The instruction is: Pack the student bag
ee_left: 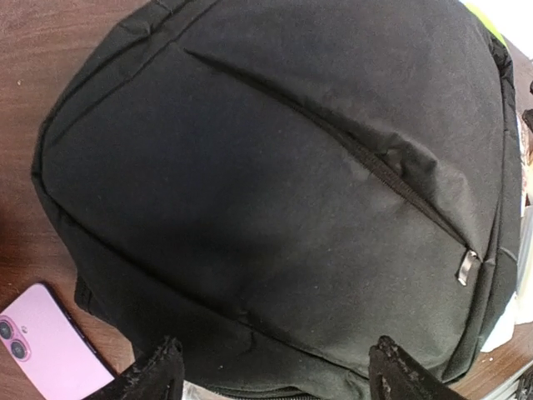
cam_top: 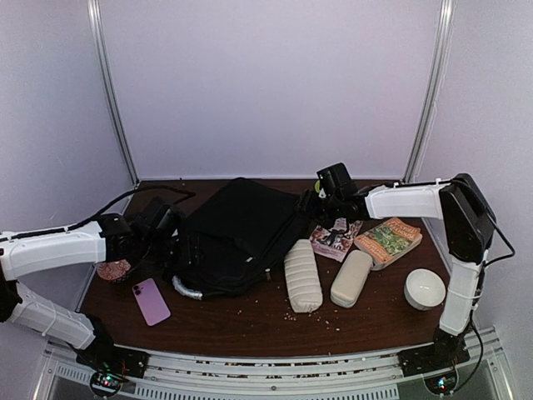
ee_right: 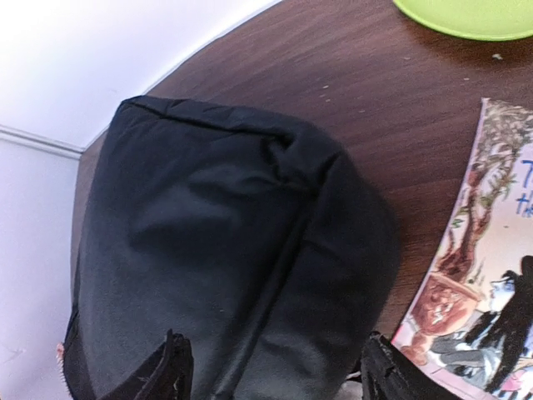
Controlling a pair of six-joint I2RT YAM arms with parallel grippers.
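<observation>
A black bag lies flat across the middle of the table, its front pocket's metal zip pull showing in the left wrist view. My left gripper is open over the bag's near left side, by its grey handle. On the opposite side, my right gripper stands open above the bag's right edge. No object is gripped in either. Right of the bag lie a white ribbed pouch, a cream case, an illustrated book and an orange-green book.
A pink phone lies at the front left, near a red patterned bowl partly hidden by my left arm. A white bowl stands at right. A green plate sits behind. Crumbs dot the clear front middle.
</observation>
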